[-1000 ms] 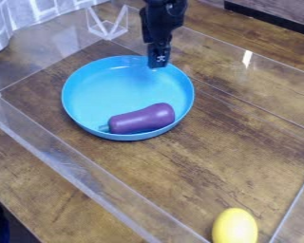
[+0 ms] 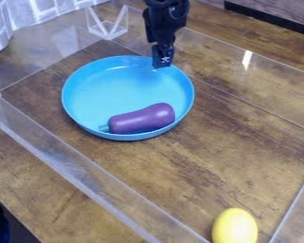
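Note:
A purple toy eggplant (image 2: 142,119) lies inside a light blue round tray (image 2: 98,81) on the wooden table. Above the tray's far rim, at top centre, is my black gripper (image 2: 162,57), clear of the eggplant. I cannot tell whether its fingers are open or shut. A yellow oval object (image 2: 235,225), like a lemon, lies at the bottom right, apart from the tray.
Clear plastic panels (image 2: 66,166) run along the left and right. A white object stands at the top left corner. The wooden surface (image 2: 212,142) right of and in front of the tray is largely clear.

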